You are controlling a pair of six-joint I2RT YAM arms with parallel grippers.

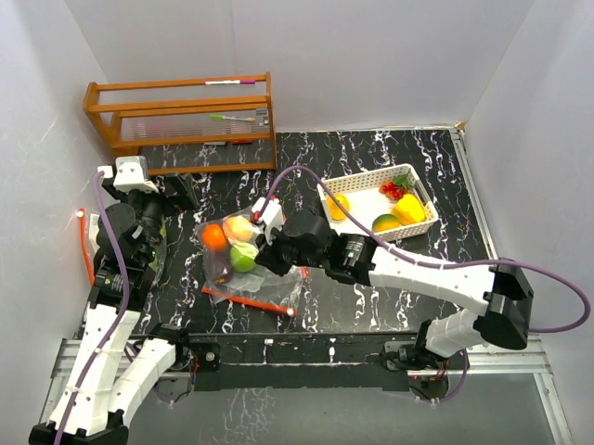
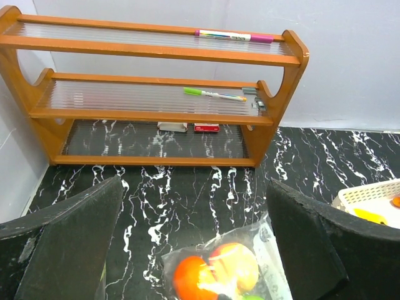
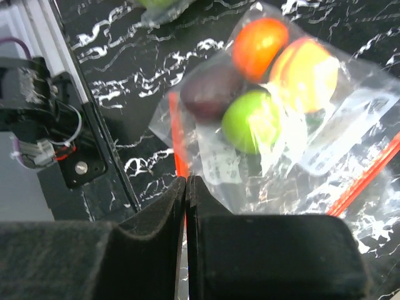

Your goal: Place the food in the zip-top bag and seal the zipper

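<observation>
A clear zip bag [image 1: 227, 278] with red zipper strips lies on the marble counter, holding an orange [image 3: 256, 47], a peach [image 3: 304, 72], a green round fruit [image 3: 250, 122] and a dark oval food [image 3: 209, 90]. My right gripper is over the bag, its fingers closed together clear of the lower zipper strip. My left gripper stands open at the left, above the counter, with nothing between its fingers.
A white basket [image 1: 357, 176] at the right holds yellow foods and red berries. A wooden rack [image 1: 186, 105] with markers stands at the back left. Another bag with something green [image 3: 156, 6] lies at the far left.
</observation>
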